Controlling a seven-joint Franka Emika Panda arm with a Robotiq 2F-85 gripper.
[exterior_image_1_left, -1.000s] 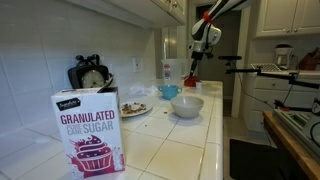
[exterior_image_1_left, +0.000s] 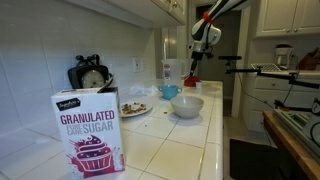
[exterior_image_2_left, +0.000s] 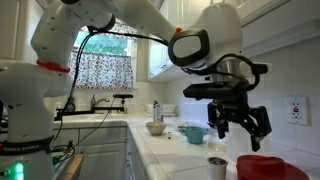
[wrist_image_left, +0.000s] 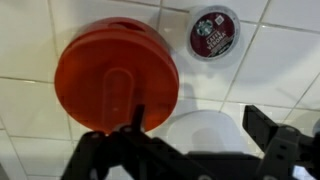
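Observation:
In the wrist view my gripper stands open, its two dark fingers wide apart with nothing held. Below it to the left lies a round red lid or pot (wrist_image_left: 118, 72) with a raised bar handle. A cup with a dark red printed top (wrist_image_left: 213, 33) stands on the tiles, and a white round thing (wrist_image_left: 207, 132) is partly hidden by the gripper. From the side, the gripper (exterior_image_2_left: 254, 135) hangs above the red pot (exterior_image_2_left: 268, 168), with the pale cup (exterior_image_2_left: 217, 168) beside it.
Farther along the white tiled counter (exterior_image_1_left: 150, 150) are a grey bowl (exterior_image_1_left: 187, 106), a teal cup (exterior_image_1_left: 169, 91), a plate of food (exterior_image_1_left: 132, 110) and a sugar box (exterior_image_1_left: 90, 135). A wall outlet (exterior_image_2_left: 297, 109) is near the arm.

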